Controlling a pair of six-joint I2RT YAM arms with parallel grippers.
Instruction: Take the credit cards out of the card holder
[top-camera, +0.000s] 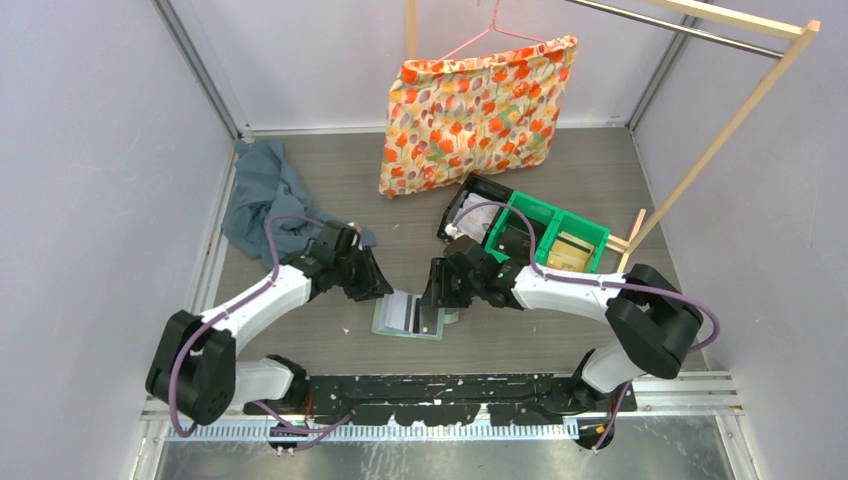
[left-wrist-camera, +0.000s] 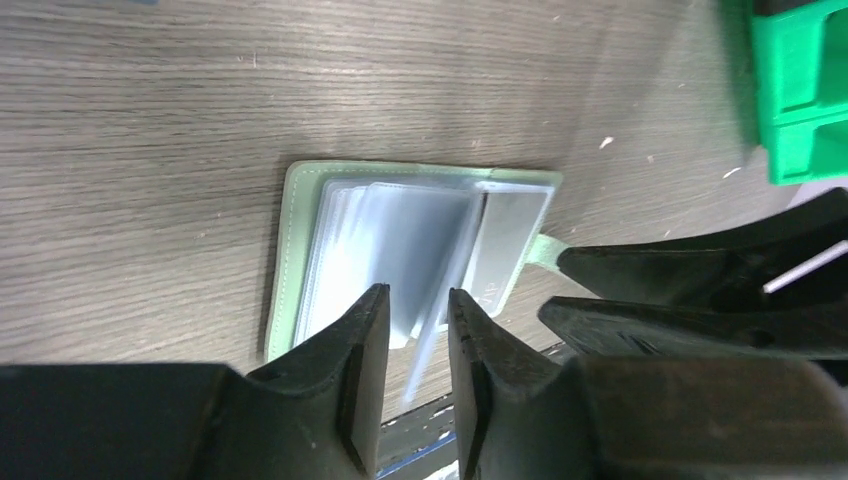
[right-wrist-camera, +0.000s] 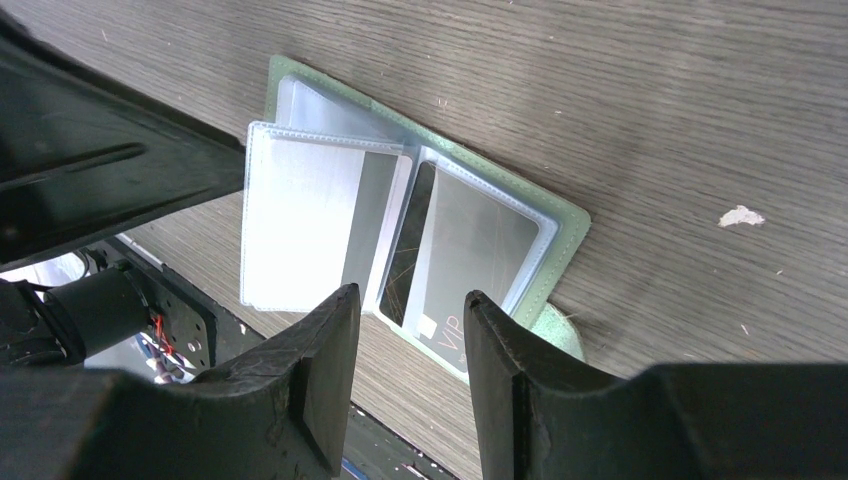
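The pale green card holder (top-camera: 380, 325) lies open on the table between both grippers. Its clear sleeves (left-wrist-camera: 365, 250) show in the left wrist view, one leaf tilted up in the right wrist view. A grey card marked "VIP" (right-wrist-camera: 470, 260) sits in the right sleeve, a dark strip beside it. My left gripper stands open over the holder's left side, fingertips fairly close together with nothing held. My right gripper is open above the holder's right side, with nothing held.
Green and black bins (top-camera: 567, 225) stand behind the right arm. A blue cloth (top-camera: 265, 200) lies at back left; a floral cloth (top-camera: 475, 110) hangs at the back. Bare table surrounds the holder.
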